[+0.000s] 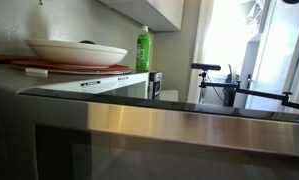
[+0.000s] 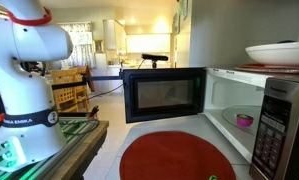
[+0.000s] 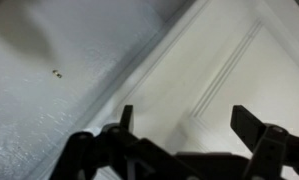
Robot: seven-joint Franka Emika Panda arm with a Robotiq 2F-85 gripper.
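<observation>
In the wrist view my gripper is open, its two dark fingers wide apart with nothing between them. Behind them are pale panelled surfaces. The white arm (image 2: pixel 29 90) rises at the left of exterior view 2, and its gripper end is outside that view. A microwave (image 2: pixel 277 122) stands at the right with its dark door (image 2: pixel 164 93) swung open. Inside it sits a small pink bowl (image 2: pixel 243 120) with something green in it. A round red mat (image 2: pixel 176 158) lies on the grey counter in front.
A white dish (image 2: pixel 279 54) rests on top of the microwave. In exterior view 1 a green bottle (image 1: pixel 143 50) stands behind a similar dish (image 1: pixel 77 54). The open door juts out over the back of the counter.
</observation>
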